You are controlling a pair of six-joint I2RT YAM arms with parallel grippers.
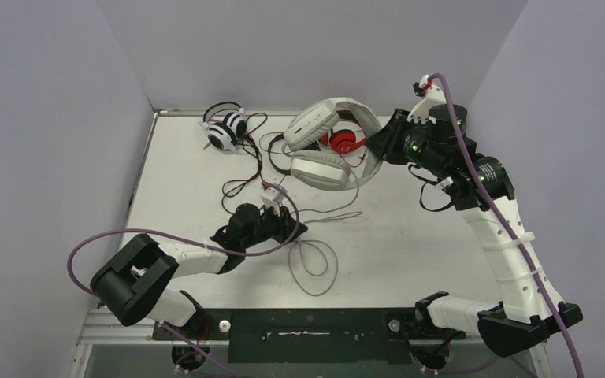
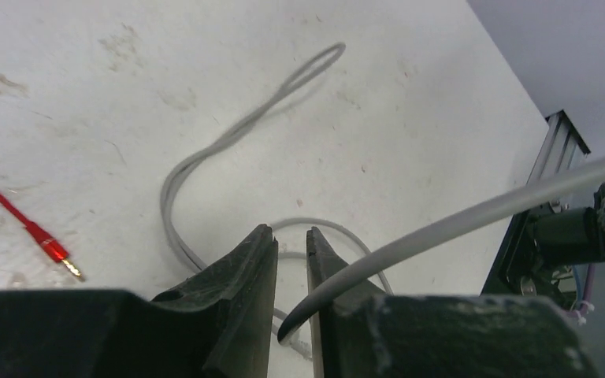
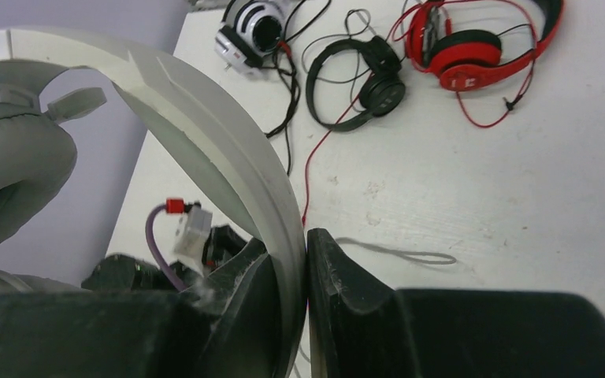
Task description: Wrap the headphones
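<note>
White over-ear headphones (image 1: pixel 321 170) hang in the air at the back right, their headband (image 3: pixel 228 146) between the fingers of my right gripper (image 1: pixel 373 145). A thin grey cable (image 2: pixel 473 216) runs from them down to my left gripper (image 1: pixel 302 229). In the left wrist view it enters the narrow gap between the shut fingers. More of the cable lies in loose loops (image 1: pixel 335 264) on the table below that gripper. A doubled stretch of cable (image 2: pixel 244 122) also lies flat beyond the fingertips.
Black headphones (image 3: pixel 382 90) and red headphones (image 3: pixel 473 63) lie at the back of the table. Black-and-white headphones (image 1: pixel 224 132) with tangled dark cables (image 1: pixel 252 167) are at the back left. A red plug (image 2: pixel 46 242) lies near my left gripper. The table's right side is mostly clear.
</note>
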